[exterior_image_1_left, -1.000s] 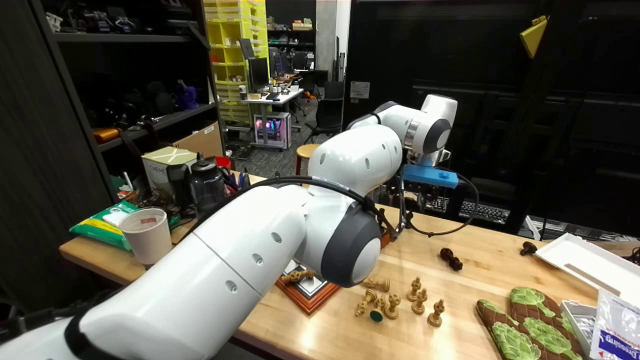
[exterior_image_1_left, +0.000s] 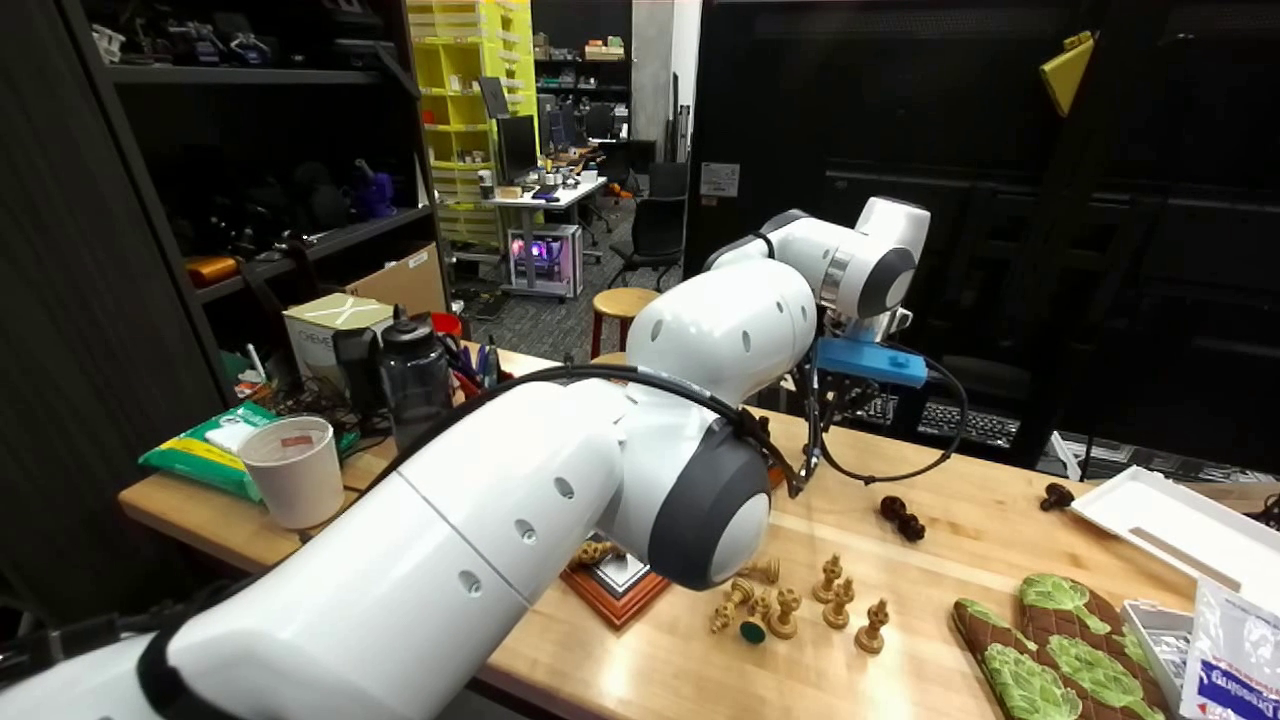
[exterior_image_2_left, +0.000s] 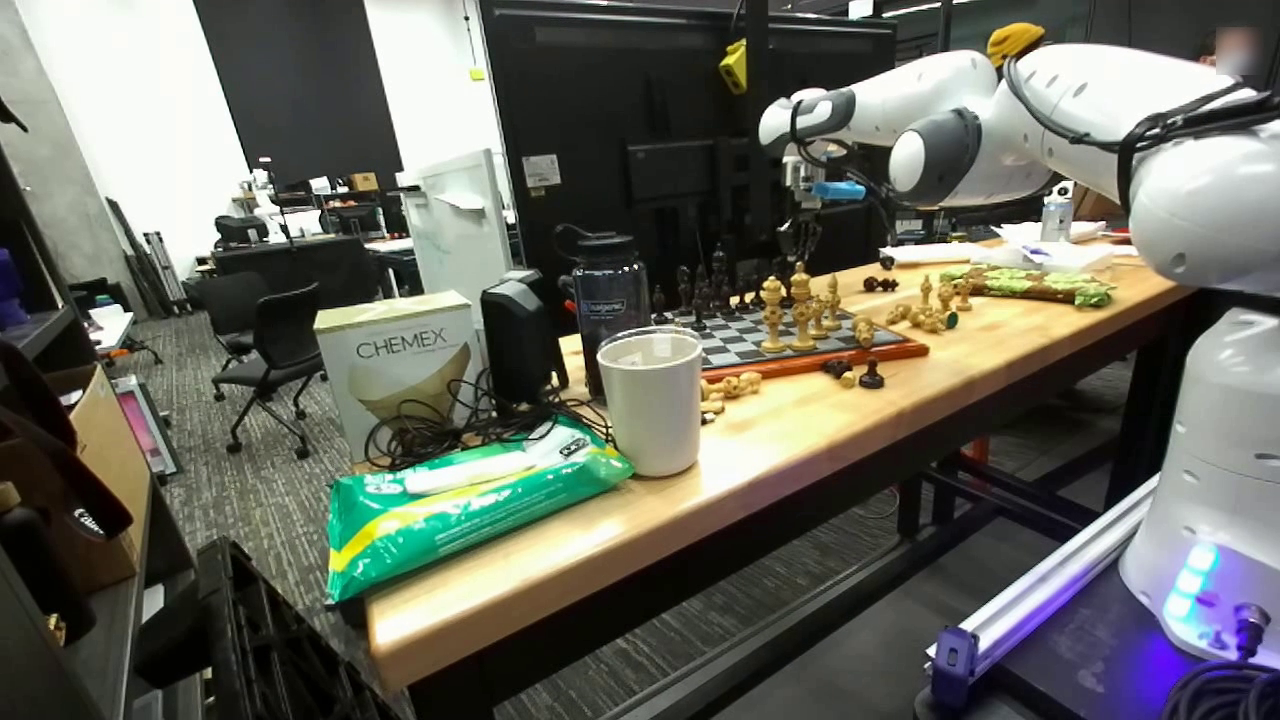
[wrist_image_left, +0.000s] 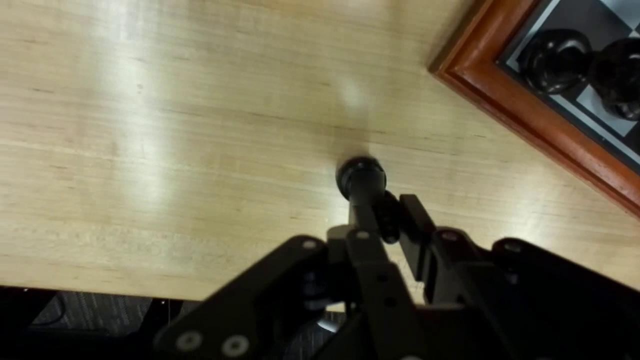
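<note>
In the wrist view, a black chess piece (wrist_image_left: 389, 225) is at the fingers of my gripper, close to bare tabletop. One finger (wrist_image_left: 367, 187) covers part of it, and a dark rounded end shows beyond that tip. The fingers stand a little apart; whether they grip the piece cannot be made out. To the upper right is the chessboard's wooden frame (wrist_image_left: 480, 78), with black pieces (wrist_image_left: 555, 60) on its corner. In exterior view 2, my gripper (exterior_image_2_left: 798, 240) hangs pointing down, behind the standing light pieces (exterior_image_2_left: 801, 306) on the board (exterior_image_2_left: 900, 352).
Several light pieces (exterior_image_1_left: 783, 612) stand or lie on the table before the board, and a dark piece (exterior_image_1_left: 900, 518) lies nearer the back. A patterned mitt (exterior_image_1_left: 1056, 648) and a white tray (exterior_image_1_left: 1182, 522) occupy the right. Left of the board are a bottle (exterior_image_2_left: 606, 294) and a cup (exterior_image_2_left: 654, 402).
The arm and its blue-topped gripper mount have shifted slightly right and a little lower in exterior view 1. The visible loose pieces on the table have stayed where they were.
</note>
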